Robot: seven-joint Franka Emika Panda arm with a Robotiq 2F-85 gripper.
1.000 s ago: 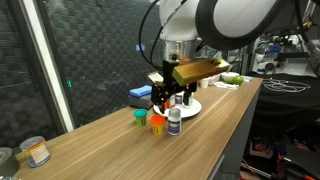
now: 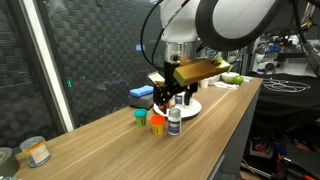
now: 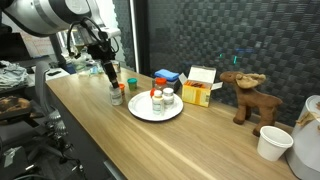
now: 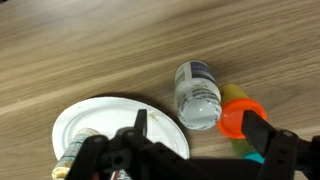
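A white-capped bottle (image 4: 199, 100) stands on the wooden table, centred between my fingers in the wrist view. My gripper is open above it, one finger on each side, apparently without touching it. Exterior view 1 shows the bottle (image 2: 174, 123) upright just under the gripper (image 2: 175, 101). Close beside it in the wrist view is an orange cup (image 4: 234, 116), with a teal cup (image 4: 247, 152) partly hidden behind my right finger. On the other side lies a white plate (image 4: 112, 106) carrying bottles, partly covered by my left finger.
In exterior view 2, an open yellow box (image 3: 198, 88), a blue item (image 3: 167, 75), a toy moose (image 3: 254, 100) and a white cup (image 3: 273, 143) stand along the back. A can sits at the left in exterior view 1. The table's front middle is clear.
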